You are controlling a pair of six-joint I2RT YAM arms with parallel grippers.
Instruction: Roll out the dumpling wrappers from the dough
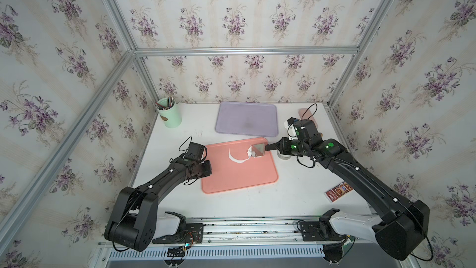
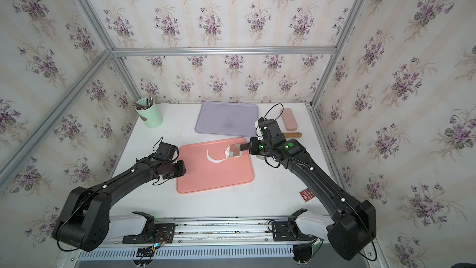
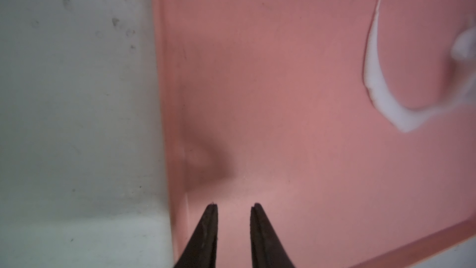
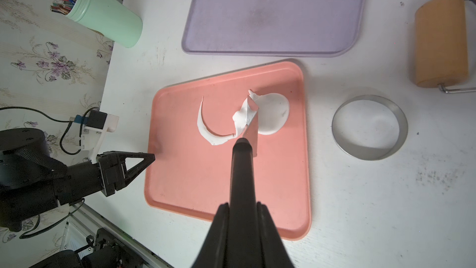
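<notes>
White rolled dough lies on the pink board. Its parts are a curved strip, a flat rounded piece to the right, and a bunched bit against the blade. My right gripper is shut on the black handle of a spatula. Seen nearly edge-on in the right wrist view, the spatula's metal blade stands tilted over the dough and partly covers it. My left gripper is open and empty above the board's left side, its fingers apart.
A metal ring stands right of the board, with a wooden roller behind it. A purple board lies at the back. The green pen cup is back left. Bare table shows in front.
</notes>
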